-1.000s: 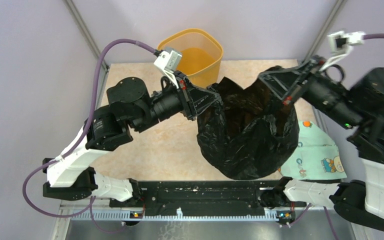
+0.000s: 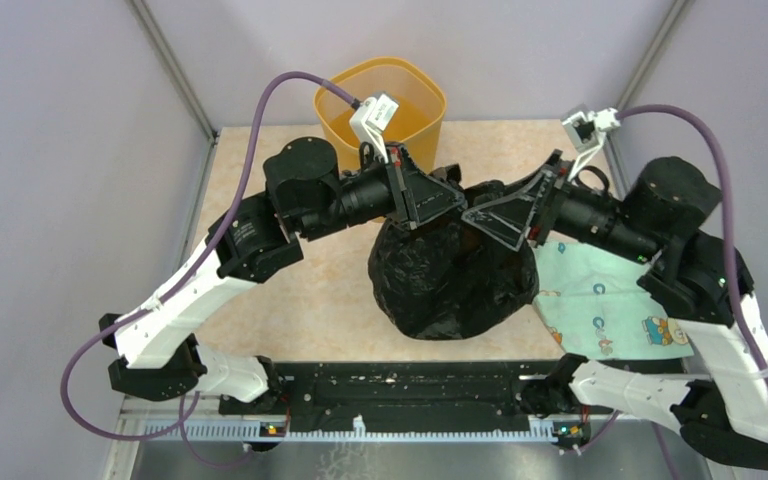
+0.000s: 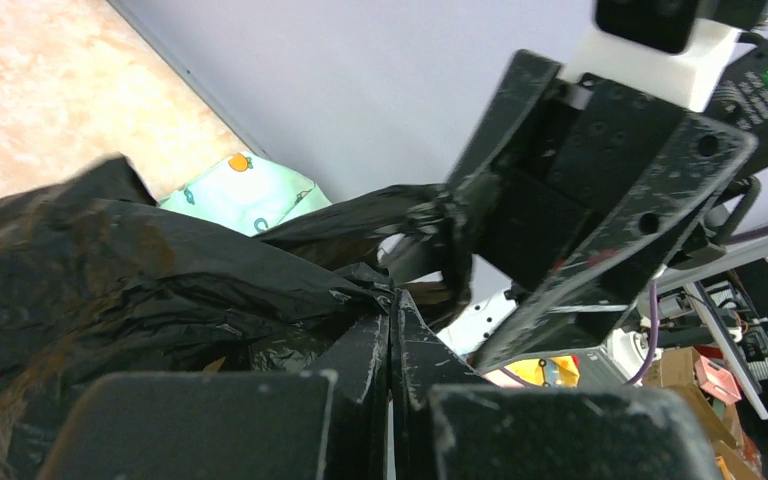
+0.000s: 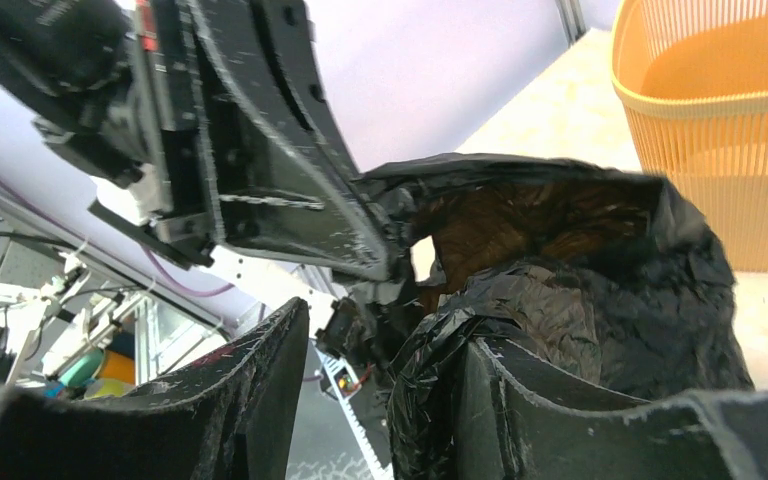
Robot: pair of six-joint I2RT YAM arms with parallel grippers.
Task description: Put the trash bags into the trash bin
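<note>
A black trash bag [image 2: 450, 285] hangs beneath both grippers in the top view, its lower part bulging over the table. My left gripper is shut on the bag's rim, with folds spreading to the left of its fingertips. My right gripper has its fingers apart; a crumpled strip of the bag lies against the inner side of one finger [image 4: 480, 400]. The two grippers' tips nearly meet above the bag. Behind the left gripper, the yellow trash bin [image 2: 415, 110] stands at the table's back, partly covered by that arm.
A mint-green patterned cloth [image 2: 600, 300] lies flat at the right of the table, partly under the right arm. The table's left side [image 2: 290, 310] is bare. Walls close in at the back and both sides.
The right gripper has come left beside the left gripper. The left gripper moved slightly right. The bag's mouth has drawn together and its body shifted left.
</note>
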